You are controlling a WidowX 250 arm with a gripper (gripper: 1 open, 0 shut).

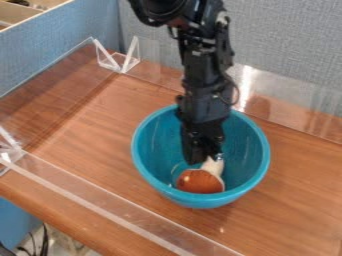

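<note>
A teal bowl [154,160] stands on the wooden table. Inside it, toward the front, lies an orange-brown round object [197,181] with a pale, whitish part pointing up and back. My black gripper [203,152] reaches down into the bowl from above, its tips just behind and above that object; whether its fingers touch the pale part I cannot tell. The fingers appear shut, with nothing clearly between them.
Clear plastic rails [118,58] edge the wooden table [80,120]. A grey fabric wall stands behind, a blue panel at the left. The table left of the bowl is clear.
</note>
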